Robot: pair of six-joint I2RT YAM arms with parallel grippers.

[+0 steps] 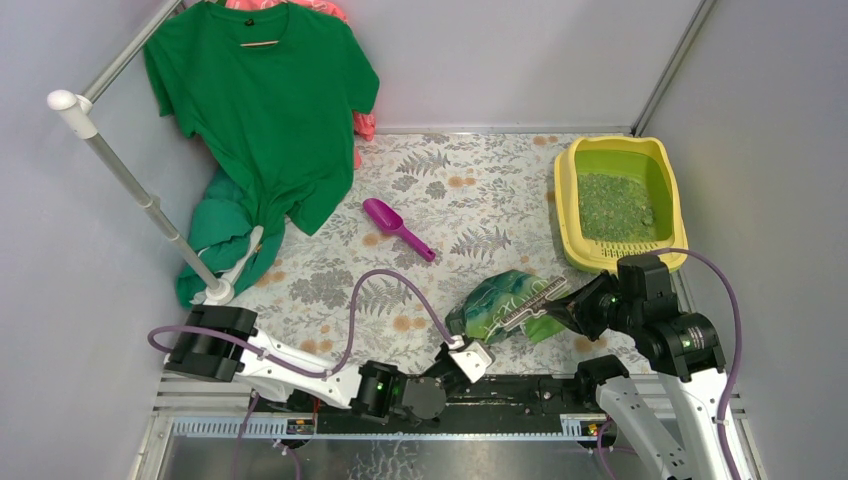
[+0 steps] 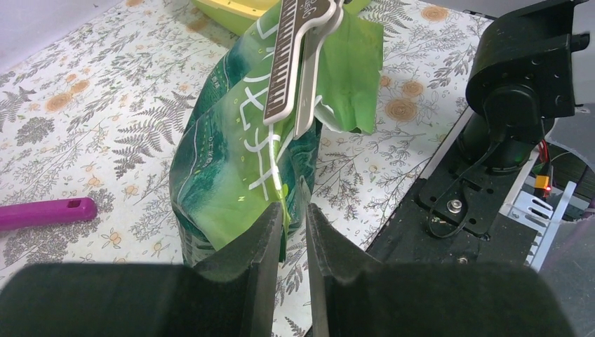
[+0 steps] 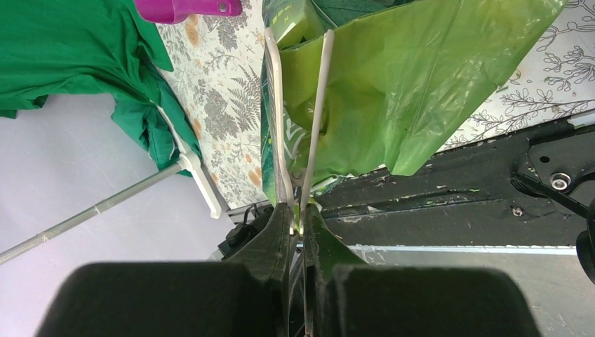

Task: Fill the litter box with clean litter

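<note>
A green litter bag (image 1: 490, 300) lies at the front of the floor area, its top flap folded out to the right. My left gripper is at the bag's near edge, shut on a pinch of the bag film. A long beige bag clip (image 2: 284, 70) lies over the bag, its two arms spread a little apart. My right gripper has its fingers close together on the clip's end. The yellow litter box (image 1: 567, 200) stands at the back right, with greenish-grey litter (image 1: 612, 205) on its bottom.
A purple scoop (image 1: 398, 228) lies on the patterned mat, left of the bag. Green shirts (image 1: 270, 110) hang from a rail at the back left. A dark rail (image 1: 520, 393) runs along the front edge. The mat is clear between scoop and box.
</note>
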